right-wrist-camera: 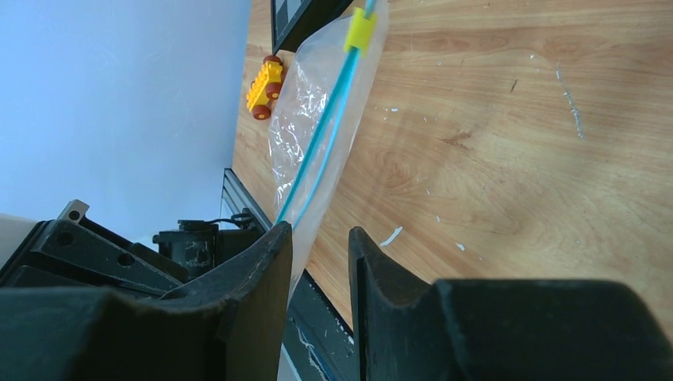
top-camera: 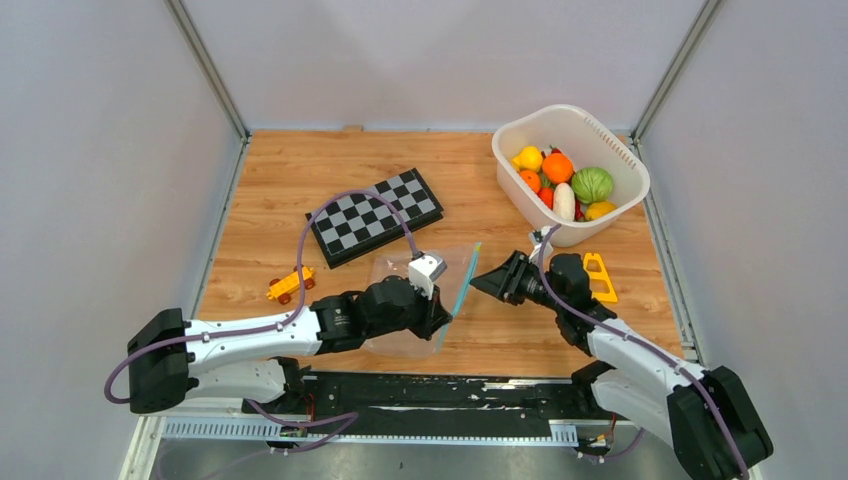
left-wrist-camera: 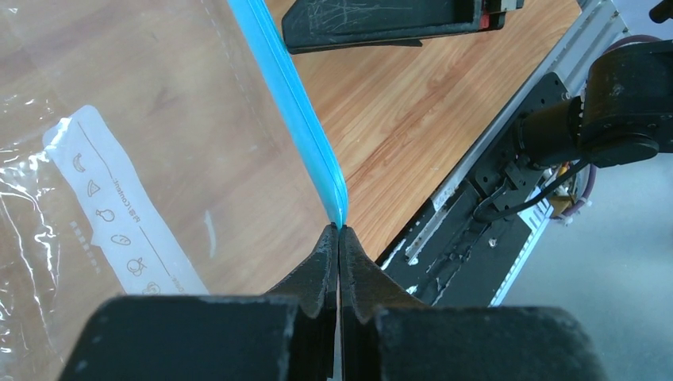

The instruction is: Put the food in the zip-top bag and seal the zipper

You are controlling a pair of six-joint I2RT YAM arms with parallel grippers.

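A clear zip top bag (left-wrist-camera: 182, 95) with a blue zipper strip (left-wrist-camera: 294, 103) lies to the left of my right gripper. My left gripper is shut on the end of that strip, pinching the bag's edge between its tips. At the strip's far end a yellow slider (right-wrist-camera: 359, 30) shows in the right wrist view. My right gripper stands open close beside the strip, nothing between its fingers; its left finger covers part of the bag. No food shows inside the bag. Toy food, such as a cabbage (top-camera: 592, 185) and an orange (top-camera: 557, 167), lies in the white bin (top-camera: 515, 132).
Behind the bag lies a checkered board (top-camera: 375, 215). A yellow toy car (top-camera: 291, 284) is at the left, and a yellow frame-shaped piece (top-camera: 600, 278) lies beside the right arm. Bare wood (top-camera: 460, 180) separates the board from the bin.
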